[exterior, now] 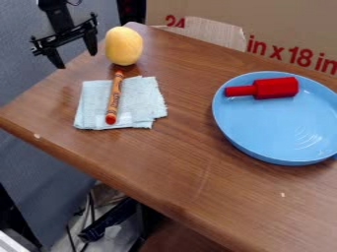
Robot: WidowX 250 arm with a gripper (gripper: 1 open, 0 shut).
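My black gripper (65, 49) hangs at the upper left, off the table's back-left side, left of a yellow egg-shaped object (124, 44); its fingers appear apart, with nothing seen between them. An orange crayon-like stick (114, 95) lies on a folded pale cloth (142, 106) on the wooden table (184, 197). On the right, a red cylindrical object with a handle (275, 87) rests on a blue plate (274, 133).
A cardboard box (270, 30) stands behind the table. The middle and front of the tabletop are clear. Beyond the left edge are a grey surface and some dark cables below.
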